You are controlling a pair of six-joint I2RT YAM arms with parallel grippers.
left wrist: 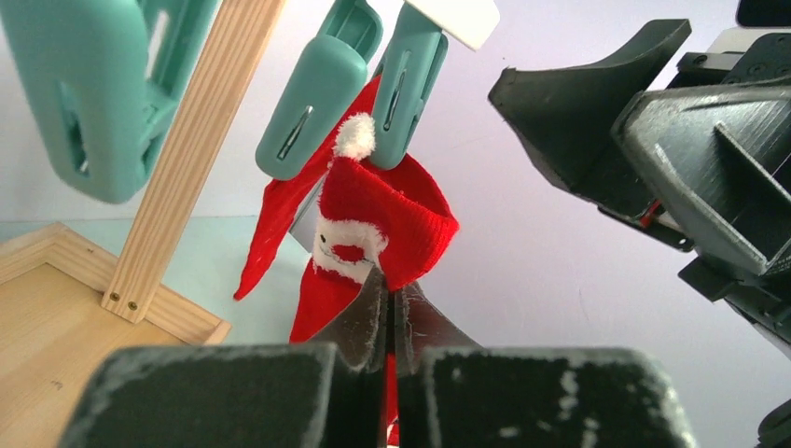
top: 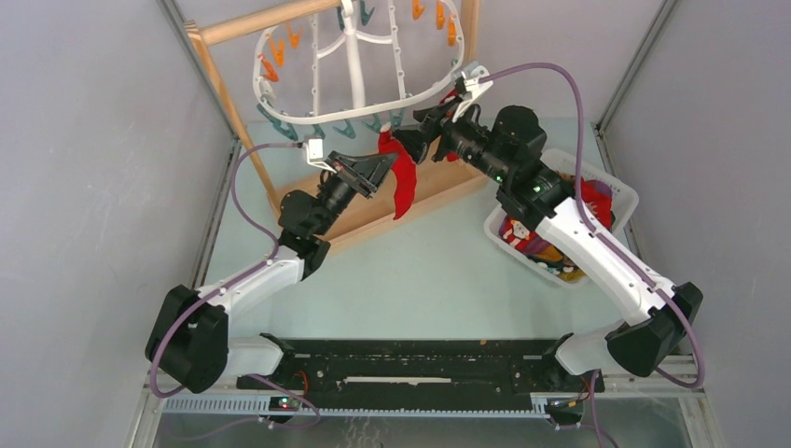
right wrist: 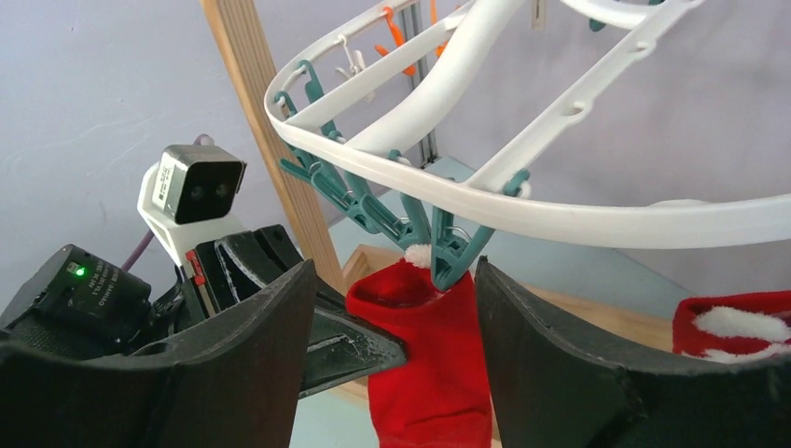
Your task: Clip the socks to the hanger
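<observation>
A red sock with a white pompom (left wrist: 355, 137) hangs below the white hanger (top: 308, 119). A teal clip (right wrist: 454, 254) overlaps its cuff at the front rim. My left gripper is shut on the cuff edge of this sock (right wrist: 434, 359), its fingers (right wrist: 359, 353) coming in from the left in the right wrist view. My right gripper is open and empty; the sock and clip show beyond the gap between its fingers. Another red sock (right wrist: 737, 324) hangs farther right.
More teal clips (top: 316, 131) and orange clips (top: 277, 51) line the hanger. Its wooden stand (top: 221, 93) rises behind. A white basket (top: 627, 198) of socks sits at the right. The front of the table (top: 410, 289) is clear.
</observation>
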